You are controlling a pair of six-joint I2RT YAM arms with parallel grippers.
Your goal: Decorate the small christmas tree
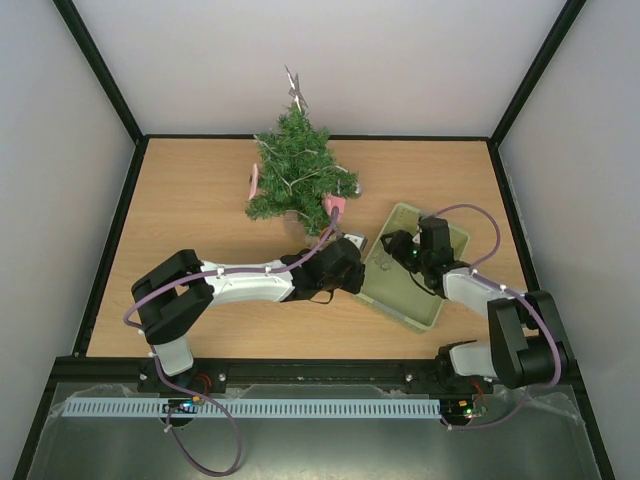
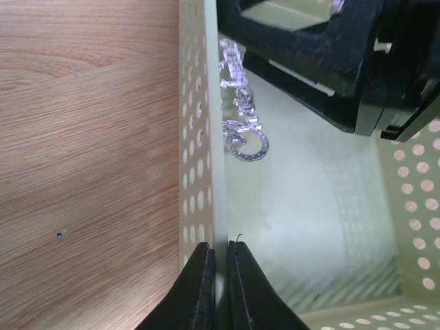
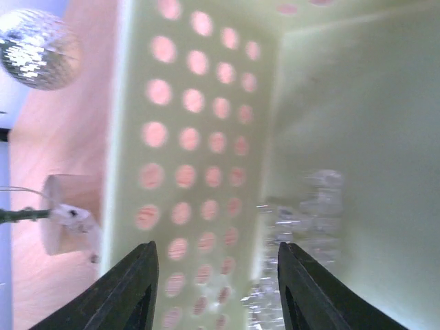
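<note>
The small tree (image 1: 300, 170) stands at the back centre with some decorations on it. A pale green perforated bin (image 1: 410, 300) sits right of it. My left gripper is shut on the bin's near rim, which runs between its fingers. My right gripper hangs over the bin, fingers apart, with nothing seen held. Inside the bin, glittery silver ornaments lie along the wall, blurred in the right wrist view.
Bare wooden tabletop (image 1: 190, 210) lies left of the tree. A silver ball (image 3: 45, 55) shows beyond the bin wall. Walls enclose the table's back and sides.
</note>
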